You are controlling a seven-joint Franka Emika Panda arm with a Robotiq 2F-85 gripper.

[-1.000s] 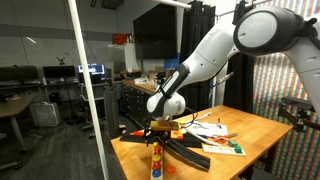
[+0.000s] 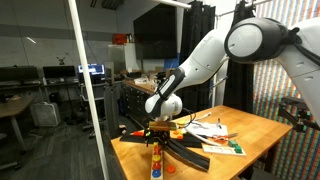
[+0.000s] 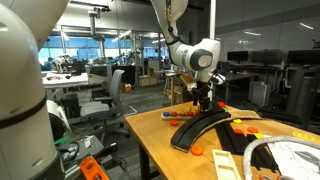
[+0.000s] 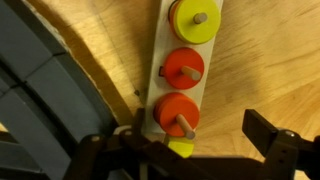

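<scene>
A pale narrow peg board (image 4: 157,65) runs down the wrist view, with round discs on its wooden pegs. At its top is a yellow disc (image 4: 196,20). Below that come a thinner red disc (image 4: 183,69) and a taller red stack (image 4: 175,113), with a yellow piece (image 4: 181,148) partly hidden at the bottom. My gripper is open, its fingers apart on either side of the board's lower end, near the red stack. From outside, my gripper (image 2: 158,125) hangs over the far end of the board (image 2: 157,174). Whether a finger touches a disc cannot be told.
Dark segmented track pieces (image 4: 45,95) lie close to the board's left in the wrist view. Loose red discs (image 3: 195,151) rest on the wooden table (image 3: 150,124). White parts (image 2: 208,130) occupy the table farther back. Bare wood lies right of the board in the wrist view.
</scene>
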